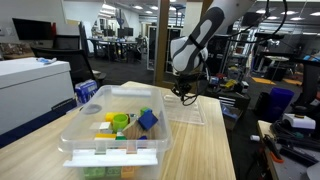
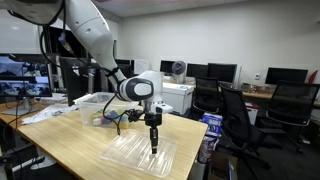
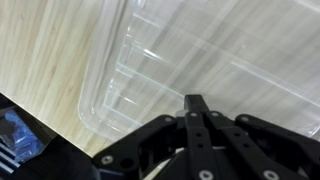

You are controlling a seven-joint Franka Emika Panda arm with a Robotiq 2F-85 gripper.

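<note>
A flat, clear plastic lid or shallow tray lies on the wooden table, its raised rim crossing the left of the wrist view. Over it, pointing down, is my gripper, its black fingers together and nothing visible between them. From the second exterior view the gripper stands low above the sheet's surface; whether it touches is unclear. Farther along the table is a clear bin holding several coloured blocks, among them a blue one and a green one.
A blue-and-white box stands at the table's edge beside the bin. Bare wood lies between the bin and the near table edge. Office chairs stand beyond the table.
</note>
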